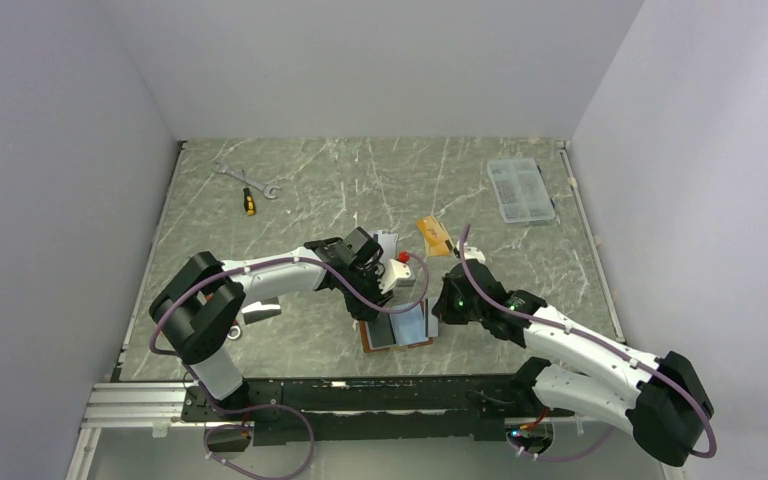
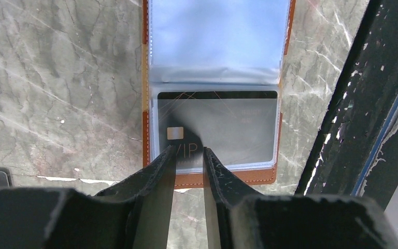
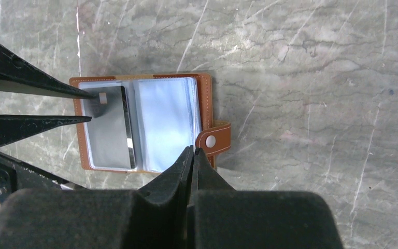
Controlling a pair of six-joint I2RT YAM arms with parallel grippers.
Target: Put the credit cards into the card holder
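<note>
The brown card holder (image 1: 398,348) lies open on the table near its front edge. In its left pocket sits a dark card marked VIP (image 2: 238,132), under clear film. The other side shows pale blue clear sleeves (image 3: 163,124). Over the card's chip end, my left gripper stands partly open with an empty gap. My right gripper is shut, its tips at the outer edge of the clear sleeves beside the snap strap (image 3: 220,139). Whether a thin sheet is pinched there cannot be told.
Behind the arms lie a white piece (image 1: 388,240) and an orange-brown piece (image 1: 432,233). A clear compartment box (image 1: 522,190) stands back right; a wrench (image 1: 270,191) and a screwdriver (image 1: 249,202) lie back left. Bare tabletop separates them.
</note>
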